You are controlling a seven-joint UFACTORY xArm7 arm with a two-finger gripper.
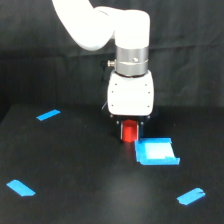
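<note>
Near the middle of the camera view, the white arm reaches down to the black table. Its gripper point(129, 124) points downward, with a finger to each side of a small red object point(130, 132). Whether the fingers press on the red object or only stand around it cannot be told at this size. Just right of the red object, and nearer the camera, is a shallow blue-edged box point(174, 160) with a pale inside. The red object appears outside the box, close to its left side.
Short blue strips lie flat on the table: one at the far left point(48, 115), one at the near left point(20, 188) and one at the near right point(190, 196). The dark table point(90, 185) in front is otherwise bare. A dark curtain hangs behind.
</note>
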